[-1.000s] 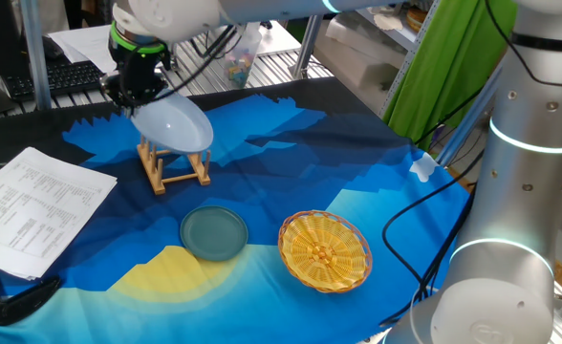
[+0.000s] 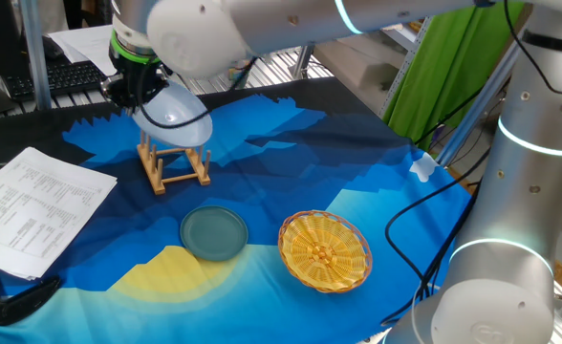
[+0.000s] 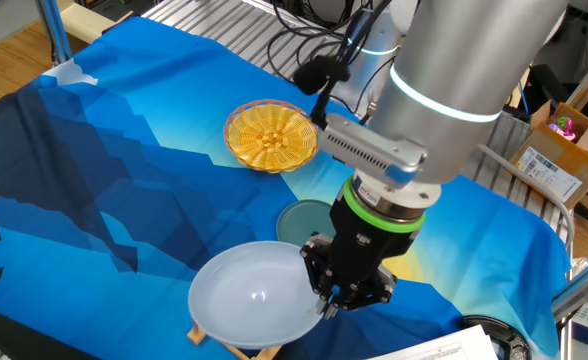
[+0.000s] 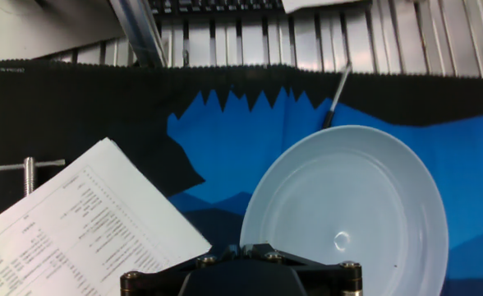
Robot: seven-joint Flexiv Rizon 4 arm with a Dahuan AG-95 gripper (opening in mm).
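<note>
A pale blue-white bowl [image 2: 173, 114] is held tilted in my gripper just above a small wooden rack [image 2: 181, 176] at the back of the table. My gripper [image 3: 331, 304] is at the bowl's rim, on the side toward the papers. In the wrist view the bowl [image 4: 348, 210] fills the lower right, and the dark gripper overlaps its left edge. The fingertips look close together there, and the rim lies between them. A dark green plate [image 2: 214, 233] lies flat in front of the rack. To its right is a round yellow wicker basket [image 2: 325, 251].
Printed papers [image 2: 34, 212] lie at the left, with a black clamp-like object [image 2: 13, 298] near them. A keyboard [image 2: 56, 80] sits beyond the table's back edge. The cloth right of the rack is clear.
The upper arm and its cable have shifted, and the gripper has moved slightly at the bowl's rim. Rack, plate and basket show no clear movement, but the bowl has shifted slightly.
</note>
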